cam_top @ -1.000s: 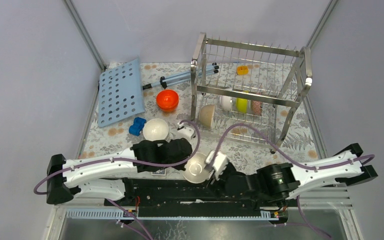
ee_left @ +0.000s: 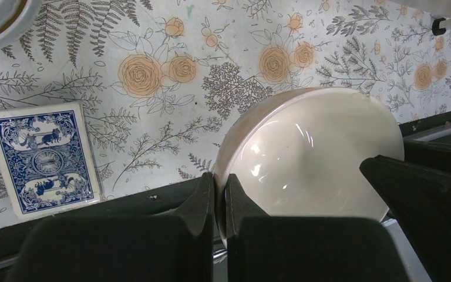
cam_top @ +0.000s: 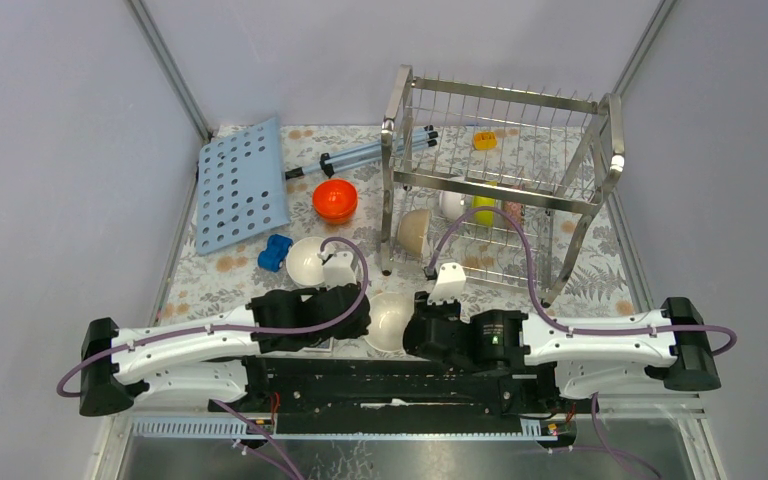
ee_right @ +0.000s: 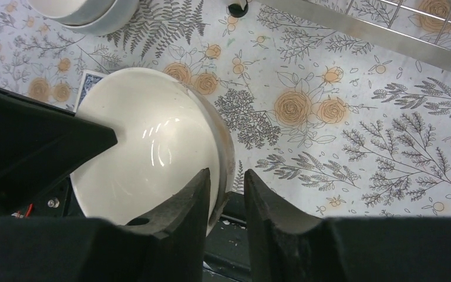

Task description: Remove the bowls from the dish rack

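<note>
A cream bowl [cam_top: 390,321] hangs tilted between the two arms near the table's front edge. My left gripper is shut on its rim, one finger inside and one outside. On the opposite side, my right gripper is part open with the bowl's rim between its fingers; a gap shows beside the outer finger. The dish rack [cam_top: 500,193] stands back right, holding a beige bowl [cam_top: 414,231], a white dish [cam_top: 452,204], a yellow-green dish [cam_top: 484,209] and a pinkish dish [cam_top: 513,212]. White stacked bowls [cam_top: 305,262] rest left of the rack, partly behind my left arm.
Orange bowls [cam_top: 335,200] sit behind the white stack. A blue object [cam_top: 274,252], a perforated blue board [cam_top: 243,187] and a folded tripod [cam_top: 360,155] occupy the left and back. A card deck [ee_left: 44,158] lies near the front edge.
My right arm has swung up and left until its fingers straddle the bowl's rim. The left arm has shifted left, and the held bowl has moved slightly back and tilted.
</note>
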